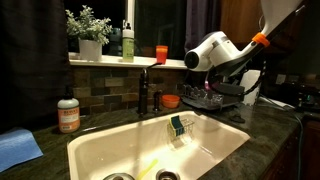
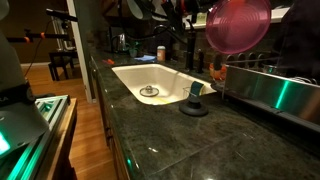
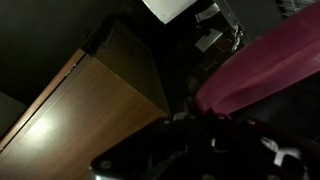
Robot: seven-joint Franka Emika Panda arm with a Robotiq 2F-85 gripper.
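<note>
A translucent pink-red round item (image 2: 238, 25), plate- or lid-like, is held up in the air over the counter in the second exterior view. In the wrist view its pink edge (image 3: 268, 62) runs from the upper right down to my gripper, which is shut on it. The contact itself is dark and partly hidden. The white arm (image 1: 212, 52) reaches in from the upper right in the first exterior view; the fingers are hard to make out there against the dark dish rack.
The white sink (image 1: 130, 145) has a wire caddy with a sponge (image 1: 178, 125) at its back edge. A metal dish rack (image 2: 275, 90) stands on the dark counter (image 2: 200, 140). An orange bowl (image 1: 171, 101), a soap bottle (image 1: 68, 112) and a faucet (image 1: 143, 95) stand around the sink.
</note>
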